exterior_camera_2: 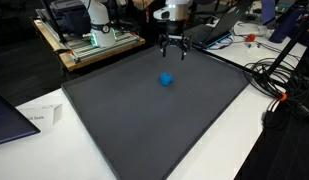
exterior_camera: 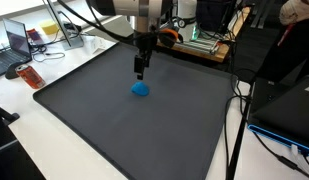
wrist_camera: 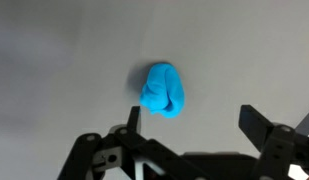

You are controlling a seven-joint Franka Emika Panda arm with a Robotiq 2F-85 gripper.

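A small blue lump of modelling clay lies on the dark grey mat point(exterior_camera: 104, 110), and it also shows in the second exterior view as a blue lump point(exterior_camera_2: 166, 79). In the wrist view the blue lump of modelling clay sits near the middle of the picture, ahead of the fingertips and touched by neither. My gripper is open, its two black fingers point(wrist_camera: 257, 127) wide apart with only mat between them. From outside, the gripper point(exterior_camera: 140, 73) hangs above and just behind the modelling clay.
A red can point(exterior_camera: 31, 77) stands on the white table left of the mat, with a laptop point(exterior_camera: 12, 45) behind it. Black cables point(exterior_camera: 232, 120) run along the mat's right side. The mat around the modelling clay is clear.
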